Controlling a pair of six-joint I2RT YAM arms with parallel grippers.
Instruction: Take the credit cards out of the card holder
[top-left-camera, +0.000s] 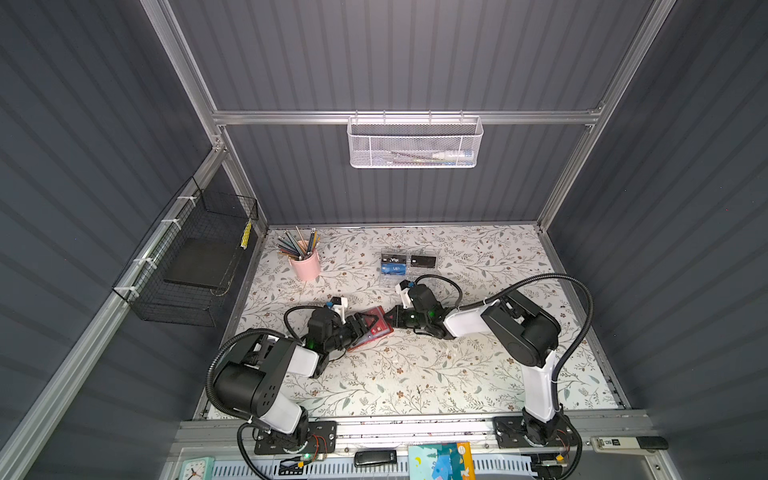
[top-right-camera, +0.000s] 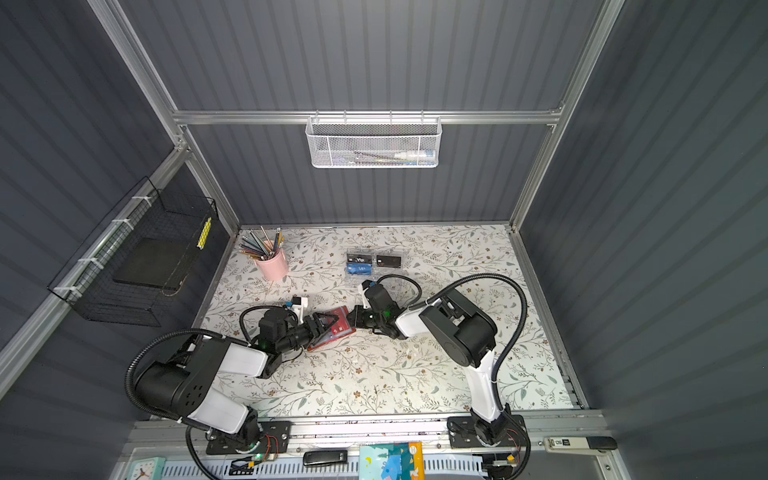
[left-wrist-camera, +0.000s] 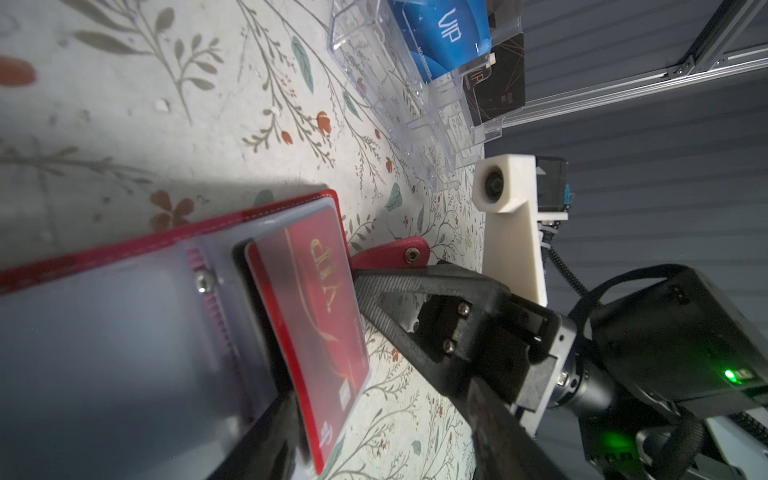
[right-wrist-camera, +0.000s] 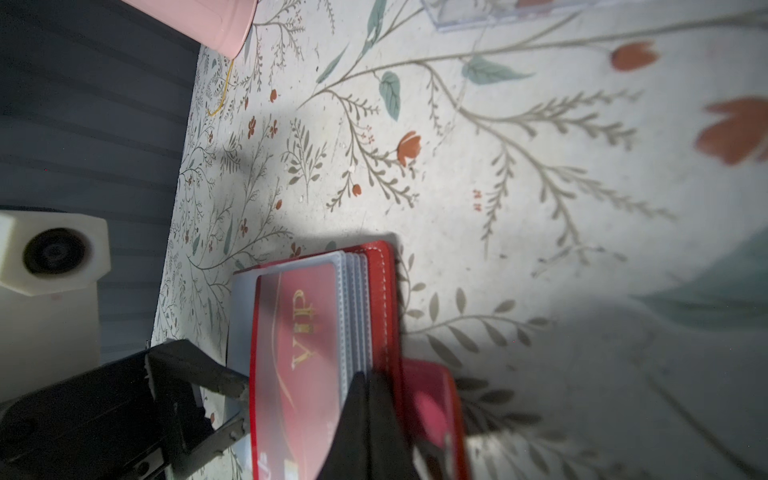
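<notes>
The red card holder lies spread on the table between both grippers. A red card lettered VIP sits in its clear sleeve pages, as the right wrist view also shows. Over the holder's left part stands my left gripper, its blurred fingers apart; no card shows clamped between them. At the holder's right edge my right gripper is shut, its fingertips close beside the card and the snap strap. I cannot tell whether they press on the holder.
Behind the grippers stands a clear tray with a blue card and black cards in it. A pink pencil cup is at the back left. The front and right of the table are bare.
</notes>
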